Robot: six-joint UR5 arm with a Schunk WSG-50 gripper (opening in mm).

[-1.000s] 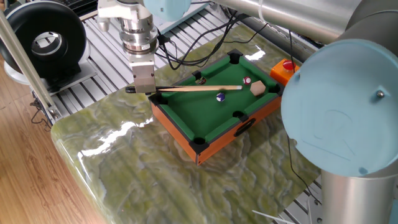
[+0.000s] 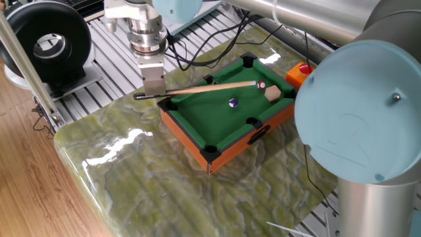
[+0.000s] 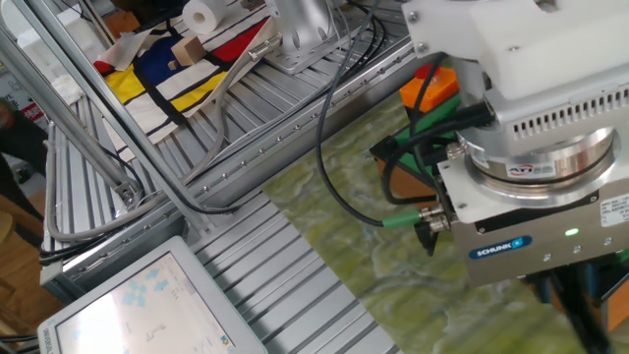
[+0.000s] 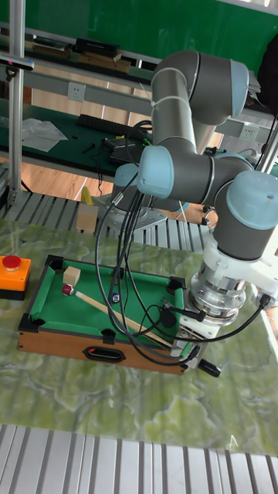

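A small green pool table (image 2: 210, 120) with orange-brown sides stands on the marbled tabletop. My gripper (image 2: 155, 93) is above its left end in exterior view 1, shut on the cue (image 2: 217, 87) near its black butt. The cue slants across the felt, its pale tip close to a red-and-white ball (image 2: 261, 85); whether they touch I cannot tell. Just past that ball sits a wooden block (image 2: 272, 93), by the corner pocket. A blue-and-white ball (image 2: 233, 103) rests near mid-table. In exterior view 2 the gripper body (image 3: 536, 231) shows, its fingertips unclear.
An orange box with a red button (image 2: 300, 74) stands beyond the block's end of the pool table. Loose black cables (image 4: 115, 272) hang from the arm over the playing surface in exterior view 3. The marbled tabletop (image 2: 164, 191) is bare in front.
The cue's tip has swung toward the far side, from beside the red-and-white ball to almost in line with it. My gripper has shifted only slightly. Both balls and the block look unmoved.
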